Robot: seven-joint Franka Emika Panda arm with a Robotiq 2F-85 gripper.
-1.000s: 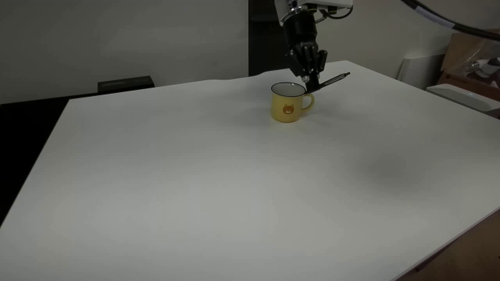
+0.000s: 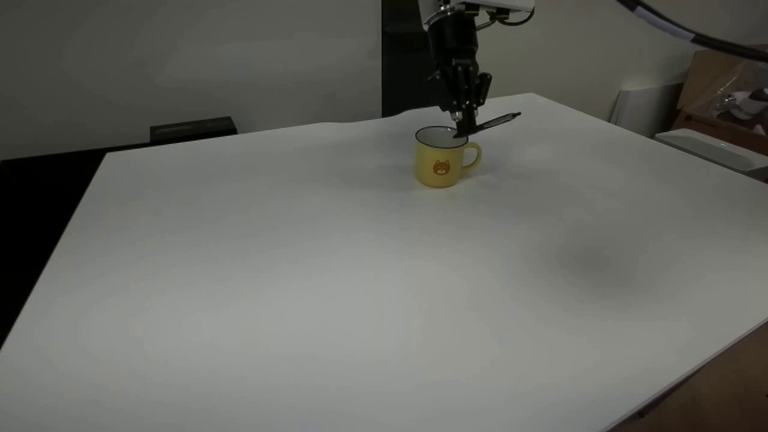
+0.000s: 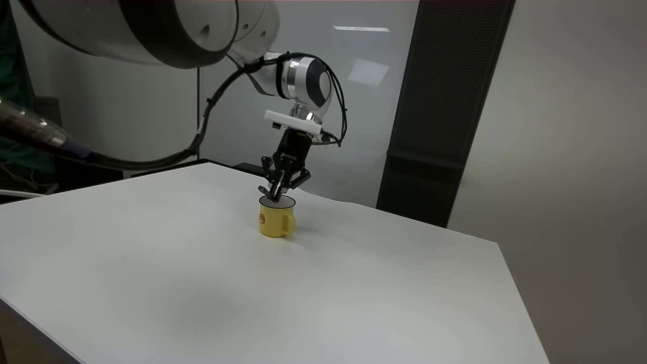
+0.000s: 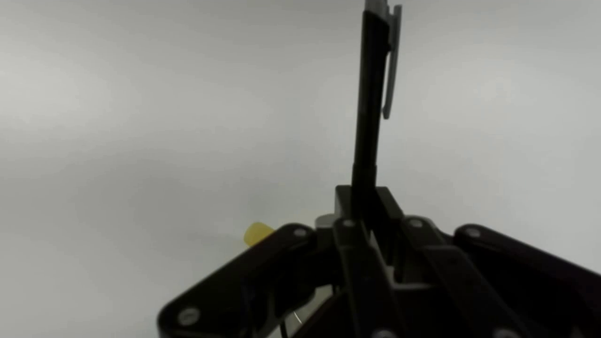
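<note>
A dark pen with a grey clip point(image 4: 369, 96) juts out from my gripper, which is shut on it. In exterior view 1 the pen point(image 2: 498, 122) slants up to the right, and its low end lies by the right side of the mug's rim. The yellow mug point(image 2: 435, 162) stands upright on the table, handle to the right, a small animal face on its side. My gripper point(image 3: 276, 195) is over the mug's opening point(image 3: 277, 221) in exterior view 2. Most of the mug is hidden in the wrist view; only a yellow bit point(image 4: 257, 233) shows.
The white table point(image 2: 309, 288) is bare apart from the mug, with wide free room in front and to both sides. A black box point(image 2: 192, 129) sits behind the back left edge. The arm's cable point(image 3: 206, 115) hangs in a loop.
My gripper has moved a little left with the pen, from beside the mug's right rim to closer over it. The mug has shifted very slightly at most.
</note>
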